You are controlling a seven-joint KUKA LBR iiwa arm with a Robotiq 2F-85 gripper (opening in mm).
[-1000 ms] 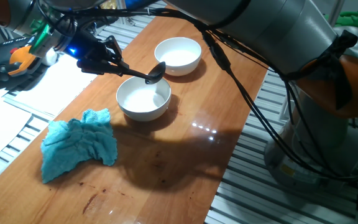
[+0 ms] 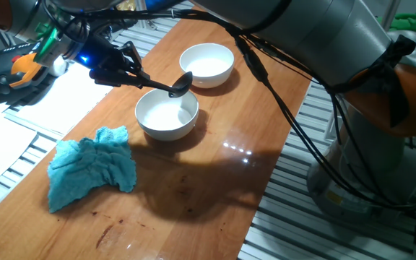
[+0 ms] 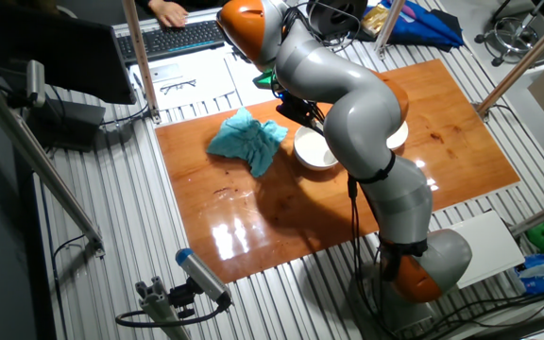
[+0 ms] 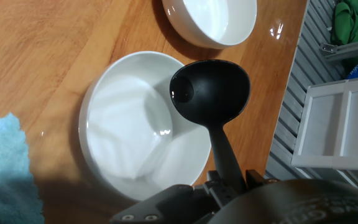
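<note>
My gripper (image 2: 137, 72) is shut on the handle of a black ladle (image 4: 209, 93), whose cup points away from the fingers. In the wrist view the ladle's cup overlaps the right rim of the nearer white bowl (image 4: 123, 124); a small dark, shiny spot shows inside the cup. Exterior view 1 has the ladle held above that bowl's far rim. A second white bowl (image 2: 206, 63) stands farther back on the wooden board. Both bowls are upright. Crumpled on the board lies a teal cloth (image 2: 92, 167), apart from the bowls.
The wooden board (image 3: 217, 203) has free room in front of the nearer bowl, with dark crumbs and wet-looking glints on it. Beyond its edge are a keyboard (image 3: 173, 44) and papers. A person's hand (image 3: 166, 13) rests near the keyboard.
</note>
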